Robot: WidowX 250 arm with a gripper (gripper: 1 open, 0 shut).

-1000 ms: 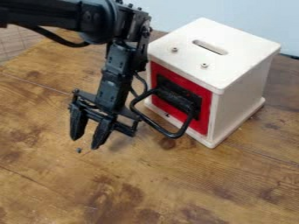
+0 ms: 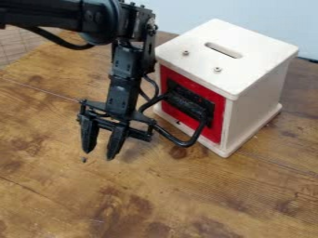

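My black gripper (image 2: 102,141) hangs over the bare wooden table, its two fingers pointing down and apart, with nothing between them. It is just left of a cream wooden box (image 2: 256,79) with a slot and screws on top. The box's front has a red panel (image 2: 218,139) carrying a black fitting (image 2: 187,98). A black handle loops out from the front of that panel.
The wooden table (image 2: 174,200) is clear in the foreground and to the left. A pale tiled floor shows beyond the table's edge at the top left.
My gripper has shifted slightly right, its fingers at a slightly different angle. The box has not moved.
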